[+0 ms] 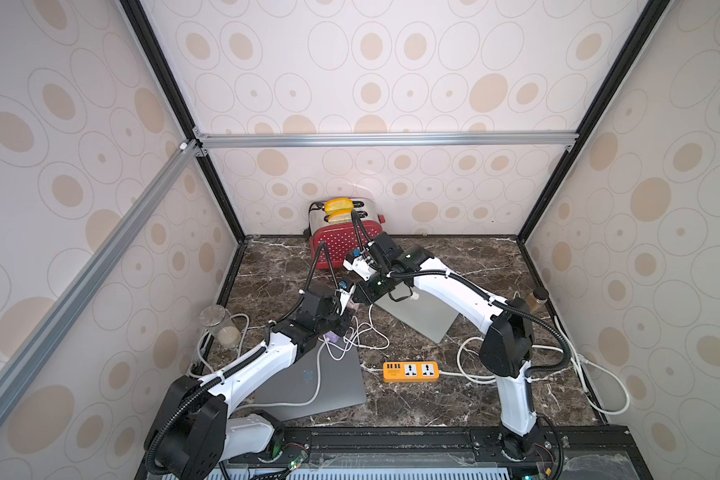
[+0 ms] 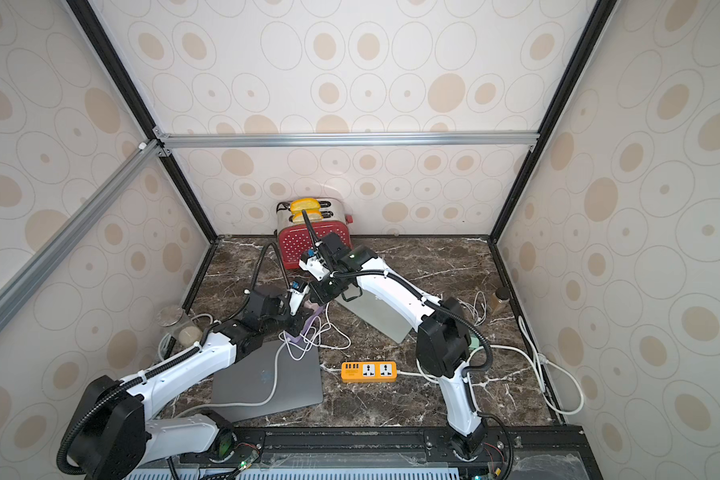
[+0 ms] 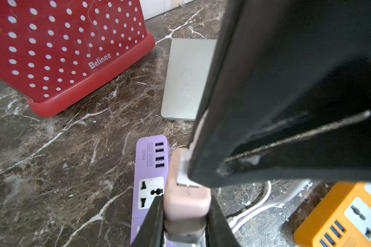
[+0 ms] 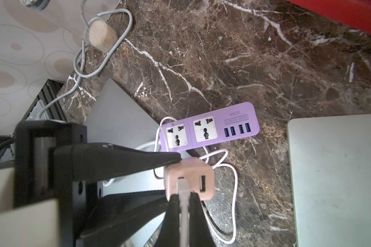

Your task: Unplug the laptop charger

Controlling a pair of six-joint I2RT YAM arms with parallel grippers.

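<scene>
A pink charger (image 3: 184, 214) hangs in my left gripper (image 1: 345, 310), whose fingers sit either side of its body in the left wrist view. Just above it, my right gripper (image 1: 365, 289) is shut on a white cable connector (image 4: 183, 185) at the charger's face, where a port shows beside it. Whether the connector is still in the charger is unclear. The purple power strip (image 4: 212, 115) lies below, both visible sockets empty, with white cables looped around it.
A red toaster (image 1: 333, 240) stands at the back. A dark laptop (image 1: 288, 384) lies front left, a silver one (image 1: 428, 320) centre right. The orange power strip (image 1: 410, 370) is at the front. A glass jar (image 1: 214, 318) stands at the left.
</scene>
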